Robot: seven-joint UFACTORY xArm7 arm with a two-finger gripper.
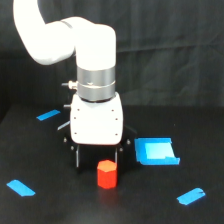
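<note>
A red block (107, 180) sits on the dark table, close to the camera and just left of the middle of the view. Over it and seemingly a little behind hangs my gripper (97, 160), its white hand pointing down. The two fingers are spread wide with nothing held between them. The block's top edge appears near the gap between the fingertips; whether they are level with it, I cannot tell.
A square of blue tape (156, 160) with a pale middle lies right of the gripper. Blue tape strips mark the table at front left (20, 188), front right (190, 197) and back left (48, 115). Bare table surrounds the block.
</note>
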